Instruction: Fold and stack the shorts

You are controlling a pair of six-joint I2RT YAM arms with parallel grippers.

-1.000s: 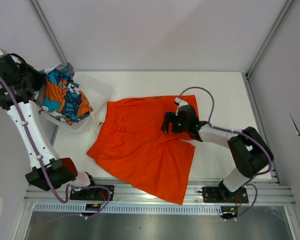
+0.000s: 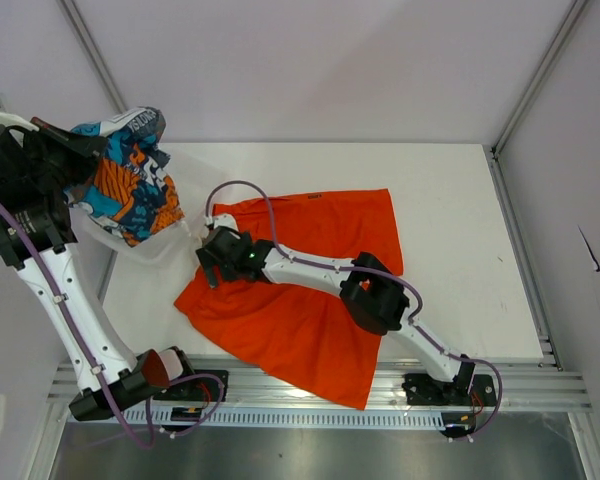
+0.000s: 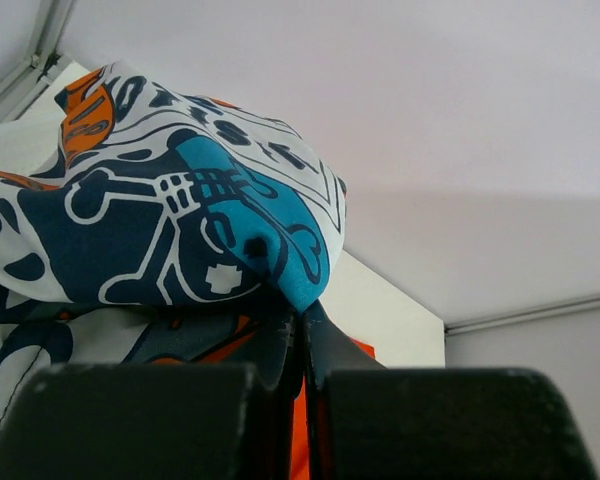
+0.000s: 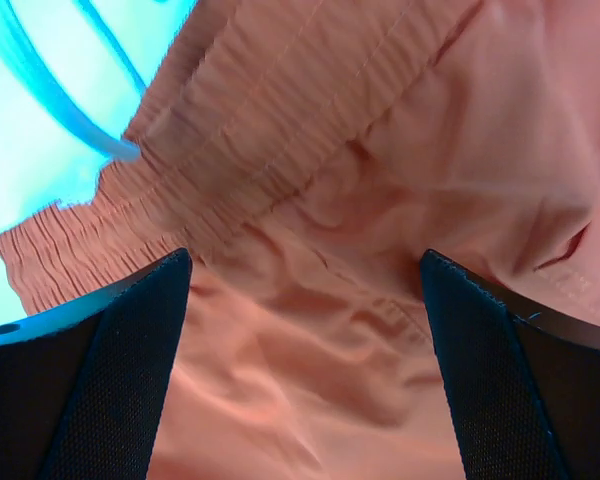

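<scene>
Red shorts [image 2: 300,340] lie spread on the white table. My right gripper [image 2: 208,262] is open over their left waistband; in the right wrist view, the gathered fabric [image 4: 310,200] lies between its fingers, not gripped. My left gripper [image 2: 92,148] is shut at the upper left, a patterned blue, orange and white cloth [image 2: 130,190] hanging from it over a white bin [image 2: 175,240]. In the left wrist view the cloth [image 3: 160,210] runs down into the shut fingertips.
Bare table [image 2: 460,250] shows on the right and along the back. The bin stands at the table's back left corner.
My right gripper has swept left across the red shorts to their left edge. My left gripper has risen slightly and moved toward the right, with the patterned cloth.
</scene>
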